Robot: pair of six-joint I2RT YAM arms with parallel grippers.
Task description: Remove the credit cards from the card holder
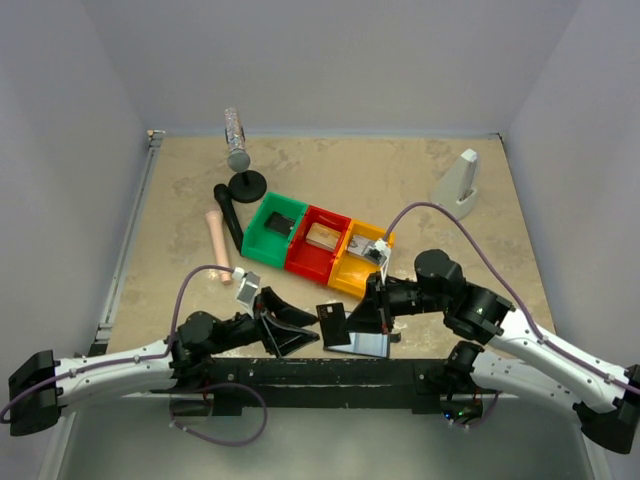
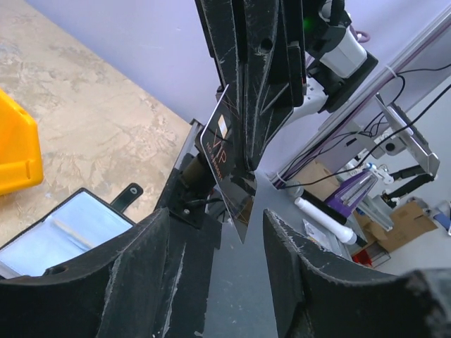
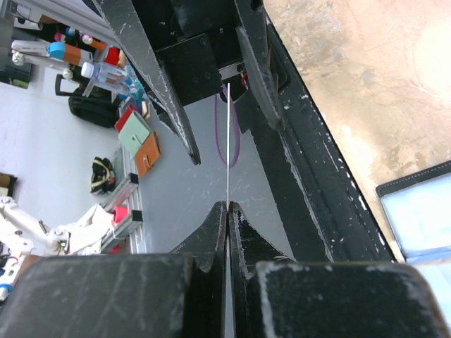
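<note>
A thin black card (image 1: 333, 324) is held by my right gripper, which is shut on its edge; the card shows edge-on in the right wrist view and as a dark face with pale lettering in the left wrist view. My left gripper stands open, its fingers (image 3: 184, 137) on either side of the card without visibly touching it. Below and behind lies the card holder (image 1: 365, 345), spread flat with pale clear pockets and a dark border. From above, the right gripper partly covers the holder.
Behind the arms stand green (image 1: 262, 245), red (image 1: 307, 262) and yellow (image 1: 352, 275) bins, each with an item inside. A black stand (image 1: 247, 185), a dark rod (image 1: 228, 214) and a beige rod (image 1: 218, 245) lie farther left. The back right of the table is mostly clear, apart from a white object (image 1: 456, 184).
</note>
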